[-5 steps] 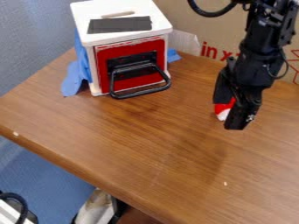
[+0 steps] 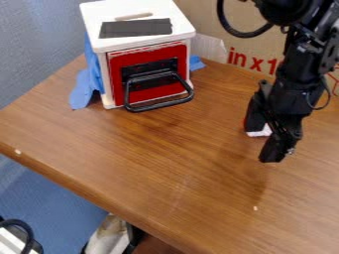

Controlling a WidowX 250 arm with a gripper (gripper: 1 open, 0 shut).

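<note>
The black robot arm hangs down at the right, its gripper [image 2: 275, 149] low over the wooden table [image 2: 146, 179]. A small white object [image 2: 257, 132] lies just behind the gripper, mostly hidden by it. Whether the fingers are open or shut cannot be made out.
A red and white toy oven [image 2: 138, 62] with a black handle and a dark slab on top stands at the back left on a blue cloth [image 2: 83, 87]. A cardboard box [image 2: 232, 35] is behind. The middle and front of the table are clear.
The arm and gripper have shifted slightly right and down toward the front. Less red of the small object behind the gripper shows now.
</note>
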